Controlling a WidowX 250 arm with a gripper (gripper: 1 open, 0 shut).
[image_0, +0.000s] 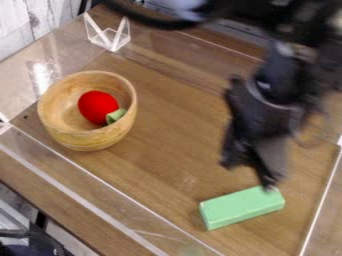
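Observation:
A wooden bowl on the left holds a red ball and a small green piece. A flat mint-green block lies at the lower right of the table. My dark gripper hangs on the right, above and behind that block. It is motion-blurred, so its fingertips and whether anything is between them are unclear.
A clear acrylic piece stands at the back left, and clear edging runs along the table's sides. The wooden tabletop is bare in the middle. Dark cables show at the lower left corner.

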